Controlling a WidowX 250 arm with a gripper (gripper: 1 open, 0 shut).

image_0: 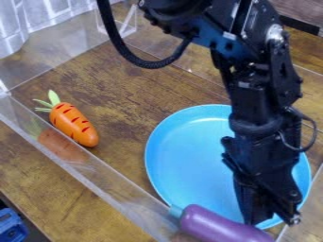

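Observation:
My black gripper (263,201) is low over the right part of a blue plate (179,155), shut, with nothing visible between its fingers; its tips are partly hard to make out. A purple eggplant-like toy (221,227) lies at the plate's lower edge, just left of and below the fingertips. An orange toy carrot (74,123) with a green top lies on the wooden surface to the left, apart from the plate.
A clear low wall runs diagonally along the left and bottom. A blue object (9,229) sits at the lower left corner. The wooden floor (120,90) is bare above the carrot.

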